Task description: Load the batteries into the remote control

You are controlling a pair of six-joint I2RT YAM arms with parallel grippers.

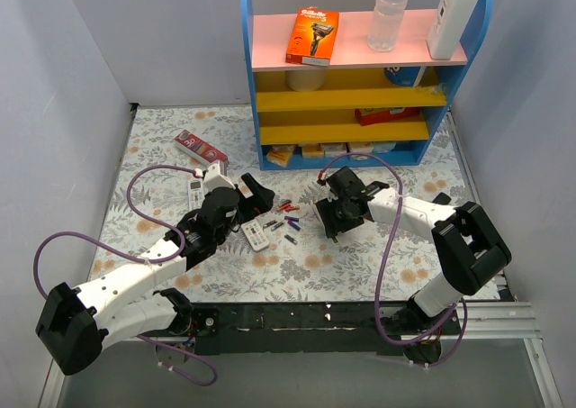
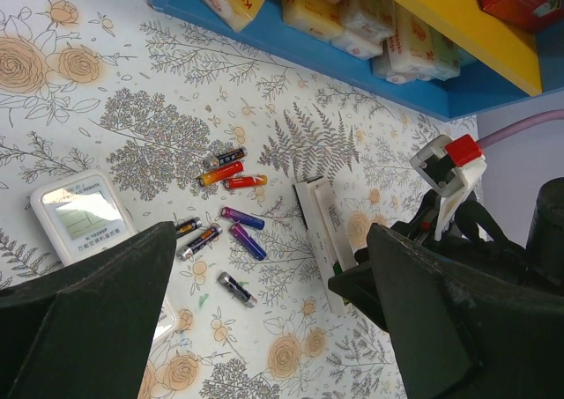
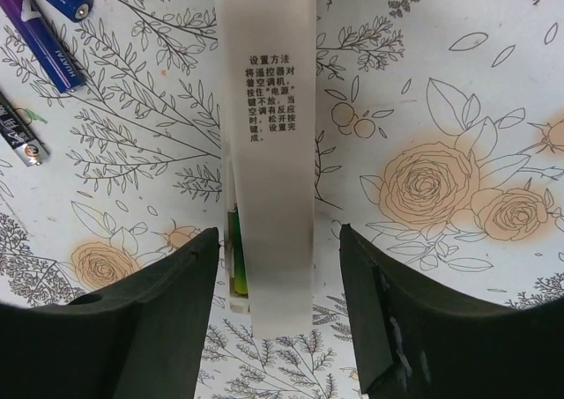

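The white remote control (image 3: 278, 170) has a face with printed text turned up in the right wrist view. A green piece (image 3: 240, 254) shows along its left side; whether that is a battery I cannot tell. My right gripper is open, one finger on each side of the remote's lower end, with gaps showing. Left of the remote in the left wrist view lie several loose batteries: orange (image 2: 220, 173), purple (image 2: 248, 240) and black-and-silver (image 2: 236, 289). Above and left of the loose batteries, my left gripper (image 1: 256, 199) hangs open and empty.
A white device with a screen (image 2: 84, 214) lies left of the batteries. Another white remote (image 1: 195, 194) and a red box (image 1: 200, 148) are farther back left. The blue-framed shelf (image 1: 346, 160) closes off the back. A small black object (image 1: 441, 199) lies at the right.
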